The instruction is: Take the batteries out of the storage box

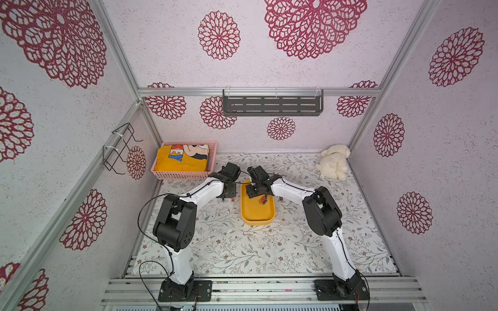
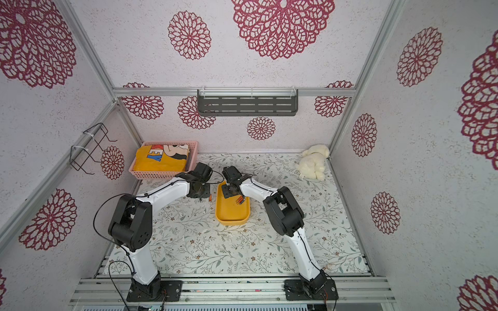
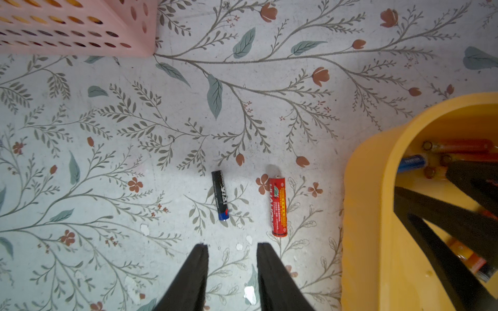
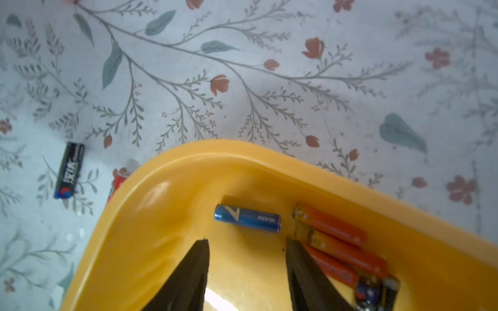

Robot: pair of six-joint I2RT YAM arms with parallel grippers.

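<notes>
The yellow storage box [image 1: 257, 213] stands mid-table. In the right wrist view a blue battery [image 4: 248, 217] lies alone on its floor near the far wall, with several orange-red batteries [image 4: 332, 224] and dark ones [image 4: 389, 291] to its right. My right gripper is open over the box, its fingers on either side of empty space in front of the blue battery. Left of the box, a black battery [image 3: 220, 195] and a red one [image 3: 278, 207] lie apart on the cloth. My left gripper hangs open near those two, nothing between its fingers.
A pink basket [image 1: 184, 175] holding a yellow cloth [image 1: 181, 158] stands at the back left. At the back right sits a white plush toy [image 1: 333, 163]. The two grippers are close together at the box's left wall. The front of the table is clear.
</notes>
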